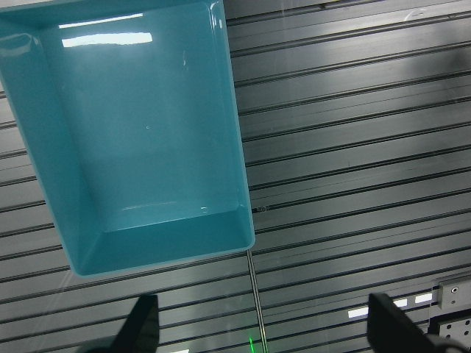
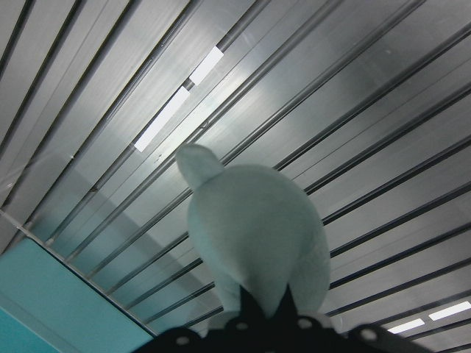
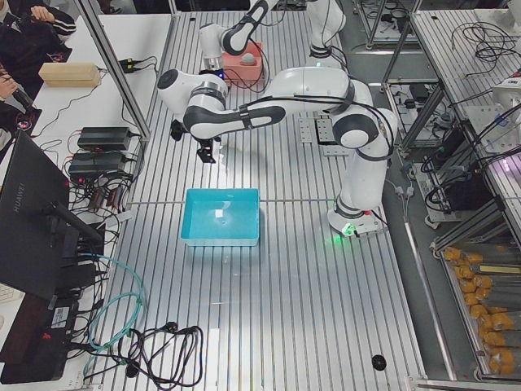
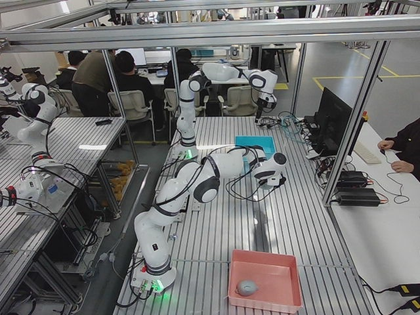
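A blue tray (image 3: 220, 218) (image 1: 147, 125) sits on the slatted table. My left gripper (image 3: 207, 155) hangs beside it, its blurred fingertips wide apart at the bottom of the left wrist view, nothing between them. A pale teal soft toy (image 2: 257, 228) fills the middle of the right wrist view, with my right gripper shut on it; this gripper is largely hidden behind the arms in the camera left view. A pink bin (image 4: 264, 259) holds a grey rounded object (image 4: 246, 287).
A monitor (image 3: 32, 244), power boxes and loose cables (image 3: 163, 350) line one table edge. The two arms overlap in the camera left view. The table beyond the blue tray in the camera left view is mostly clear.
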